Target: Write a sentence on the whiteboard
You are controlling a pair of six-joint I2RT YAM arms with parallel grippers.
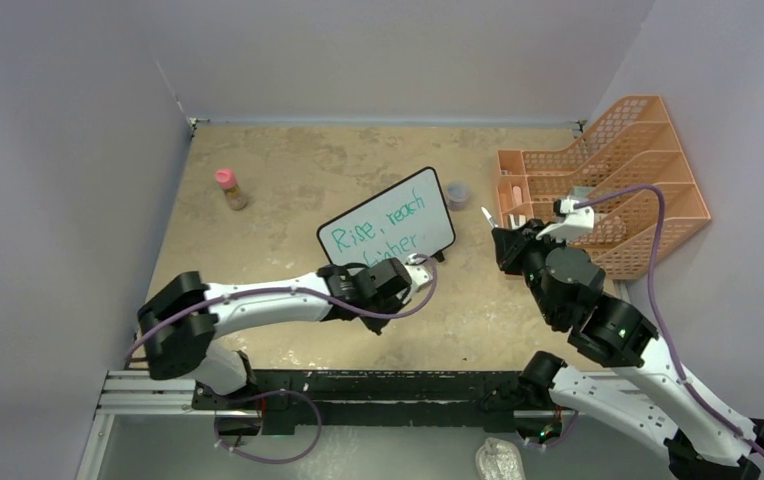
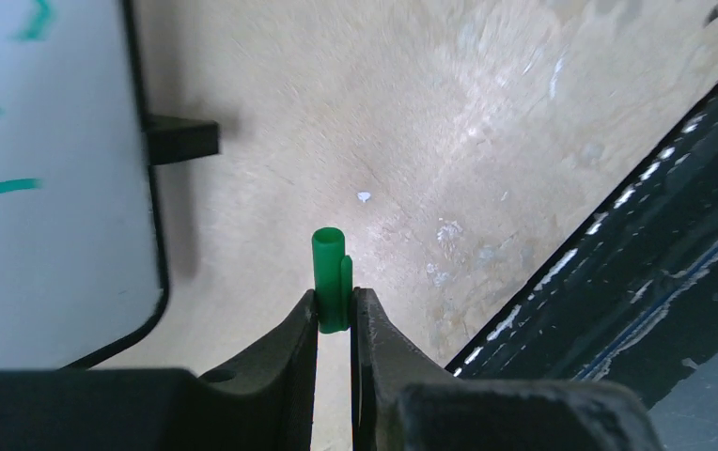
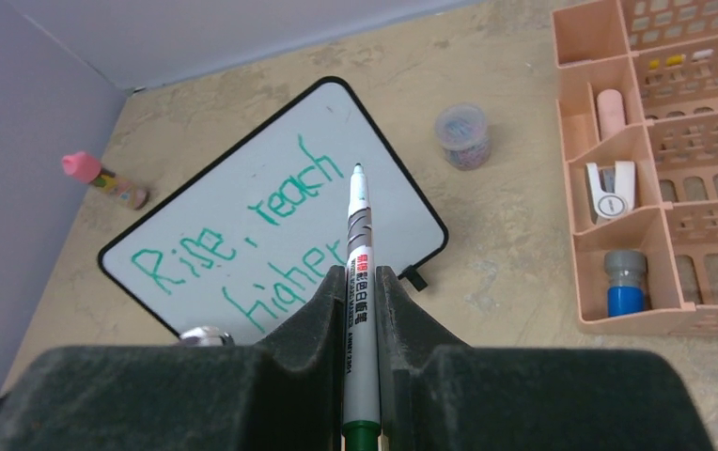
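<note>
The whiteboard (image 3: 398,221) stands leaning back on the table, with "Rise, reach higher" in green handwriting across it. My right gripper is shut on a white marker (image 3: 362,362), whose bare tip points up and away in the right wrist view. This tip stands clear to the right of the board in the top view. In the left wrist view a small green cap (image 2: 328,268) sits between the fingertips of my left gripper, its open end outward. That gripper is over bare table near the board's lower edge; its arm covers part of the writing in the top view.
An orange organizer (image 1: 648,180) stands at the right, holding several small items. A small clear tub (image 1: 457,195) is just right of the board. A pink-topped bottle (image 1: 230,188) stands at the back left. Bare table lies left of the board.
</note>
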